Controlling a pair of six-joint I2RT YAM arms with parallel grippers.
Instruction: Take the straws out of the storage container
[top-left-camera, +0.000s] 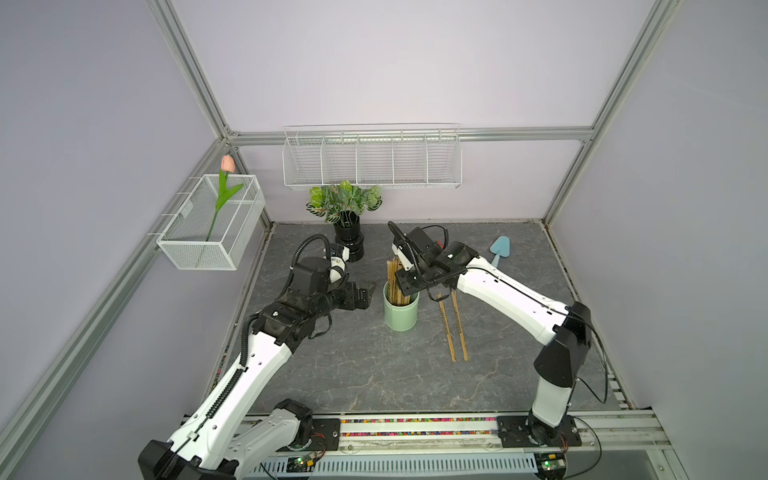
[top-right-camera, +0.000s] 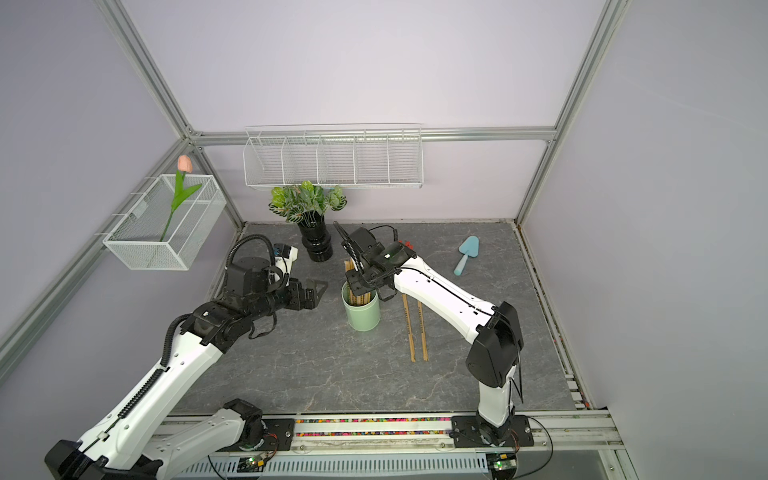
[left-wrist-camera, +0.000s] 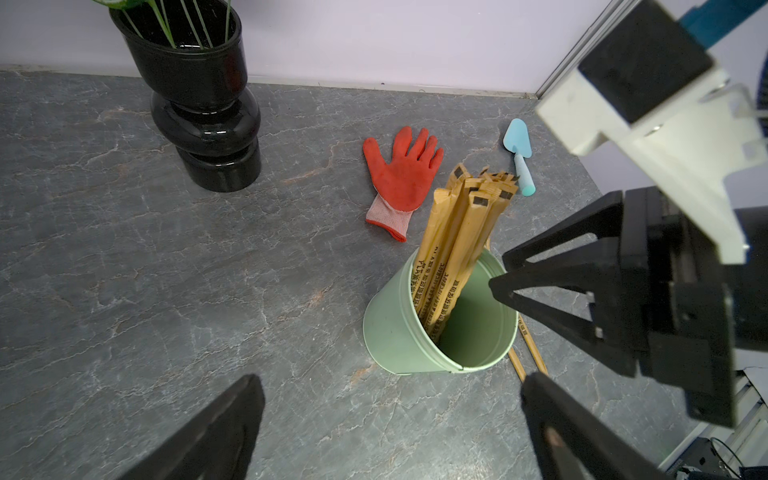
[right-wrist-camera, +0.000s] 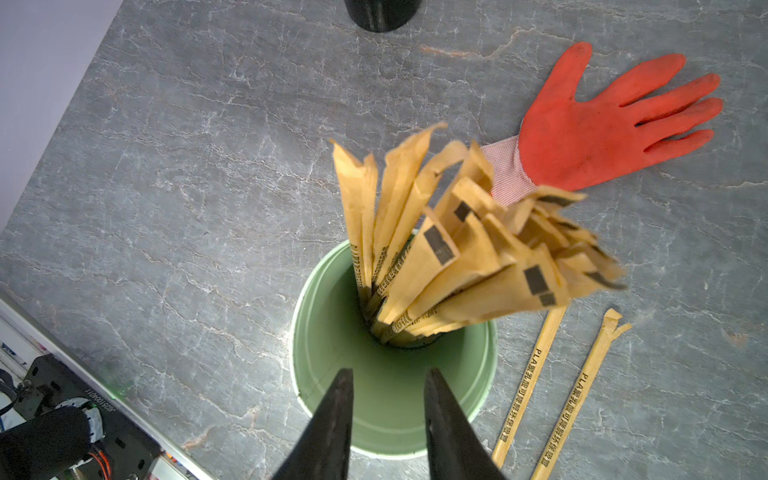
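A pale green container (right-wrist-camera: 320, 360) stands mid-table, holding a bundle of paper-wrapped straws (right-wrist-camera: 416, 256). Two wrapped straws (right-wrist-camera: 576, 400) lie on the table to its right. My right gripper is over the container's near side, part open, with nothing between its fingers; the bundle is ahead of it. My left gripper stands open and empty, left of the container.
A red glove (left-wrist-camera: 404, 176) and a blue trowel (left-wrist-camera: 518, 140) lie behind the container. A black vase (top-left-camera: 349, 240) with plants stands at the back. Wire baskets (top-left-camera: 372, 160) hang on the walls. The front-left table is fairly clear.
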